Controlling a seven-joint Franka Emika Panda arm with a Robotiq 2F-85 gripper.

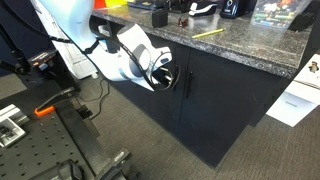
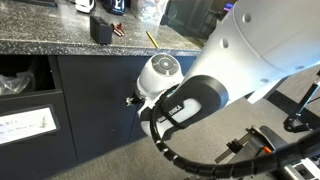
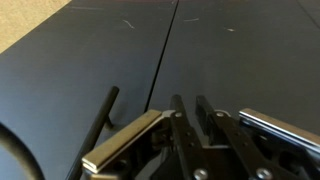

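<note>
A dark cabinet front with two doors (image 1: 225,105) stands under the counter. In exterior view 1 my gripper (image 1: 167,79) is close against the left door, beside the seam. One upright bar handle (image 1: 189,84) shows on the right door, to the right of the gripper. The wrist view shows a dark bar handle (image 3: 97,130) left of the seam, outside my fingers. There my gripper is shut to a narrow gap, its dark fingertips near the door surface; whether anything lies between them cannot be made out. From exterior view 2, the gripper (image 2: 133,100) is beside the door, mostly hidden by the arm.
On the granite counter (image 1: 255,45) lie a yellow stick (image 1: 208,33), a black block (image 1: 160,18) and a clear bin (image 1: 278,13). A dark perforated table (image 1: 45,150) is at lower left. Grey floor (image 1: 150,145) in front of the doors is free.
</note>
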